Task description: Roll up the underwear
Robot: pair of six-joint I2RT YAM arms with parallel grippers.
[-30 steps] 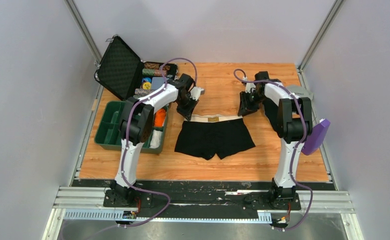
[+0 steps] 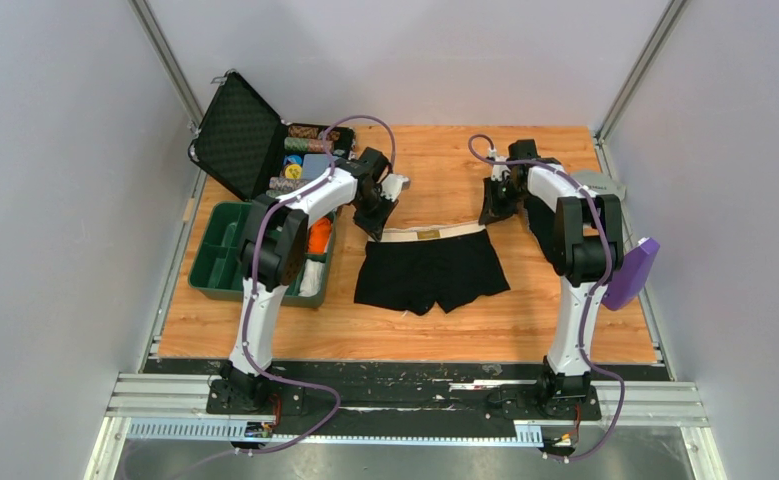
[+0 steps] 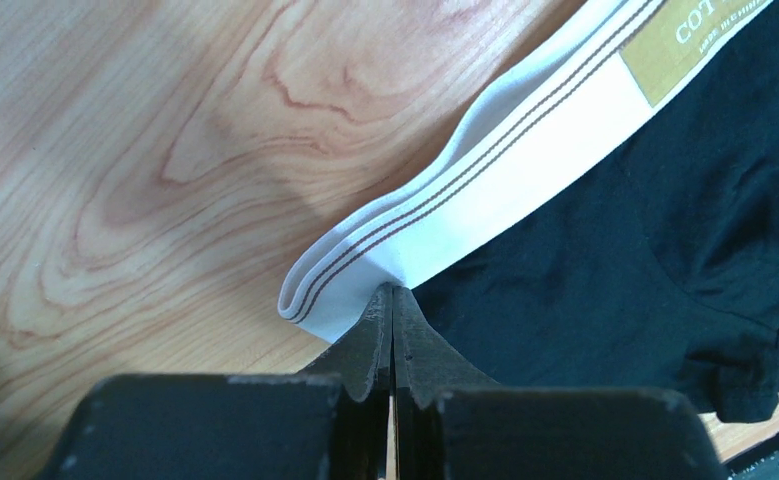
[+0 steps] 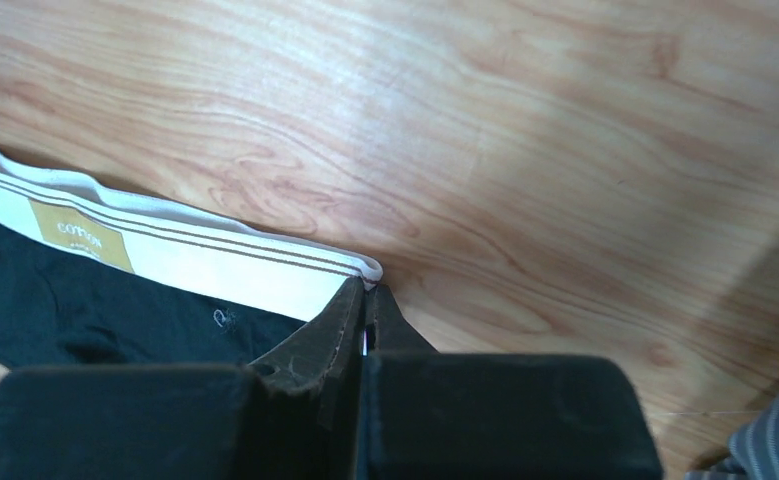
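Black boxer underwear (image 2: 430, 275) lies flat on the wooden table, its white waistband (image 3: 505, 170) with a gold cotton label toward the back. My left gripper is shut at the waistband's left end, its tips against the band; whether cloth is pinched between them is unclear. My right gripper is shut on the band's right end, the folded edge held right at its fingertips.
At left are a green compartment bin (image 2: 210, 280) with clothes and an open black case (image 2: 235, 130). Dark cloth and a purple object (image 2: 630, 270) sit at right. The table's front and back middle are clear.
My right gripper has moved slightly backward and rightward, and the right end of the waistband and the underwear have shifted with it. The left arm is about still.
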